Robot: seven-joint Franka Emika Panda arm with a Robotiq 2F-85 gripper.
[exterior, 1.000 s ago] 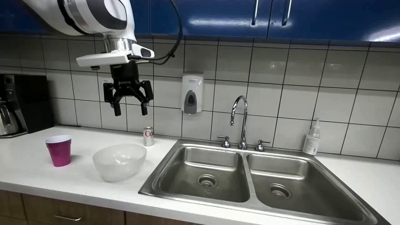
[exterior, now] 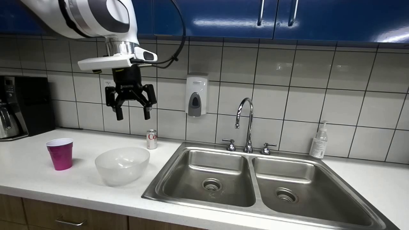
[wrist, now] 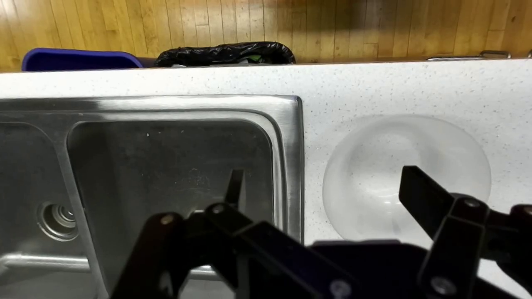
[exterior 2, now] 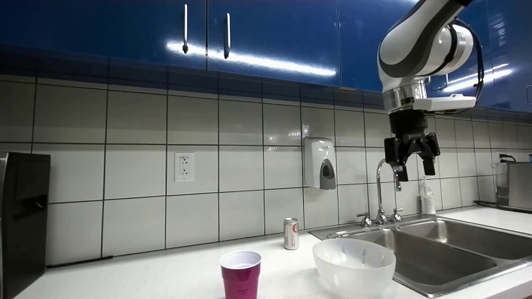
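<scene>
My gripper point(exterior: 133, 114) hangs open above the counter in exterior view 1, pointing down with nothing between its fingers. Well below it stands a translucent white bowl point(exterior: 121, 166), which looks empty from above in the wrist view, where the bowl point(wrist: 369, 164) lies just beside the sink's edge. A magenta cup point(exterior: 61, 155) with a white inside is upright to the left of the bowl. Behind the bowl, near the tiled wall, a silver soda can point(exterior: 151, 139) stands upright. Exterior view 2 shows the same can point(exterior 2: 291, 234) and cup point(exterior 2: 240, 276), both apart from the gripper point(exterior 2: 416, 177).
A double steel sink point(exterior: 253, 178) with a tall faucet point(exterior: 249, 126) takes up the right side. A soap dispenser point(exterior: 196, 95) is fixed to the wall, and a pump bottle point(exterior: 319, 141) stands behind the sink. At far left sits a coffee maker point(exterior: 28, 105). Blue cabinets point(exterior: 214, 17) hang overhead.
The gripper sits very slightly lower than a second ago, still open. The bowl, cup and can have not moved.
</scene>
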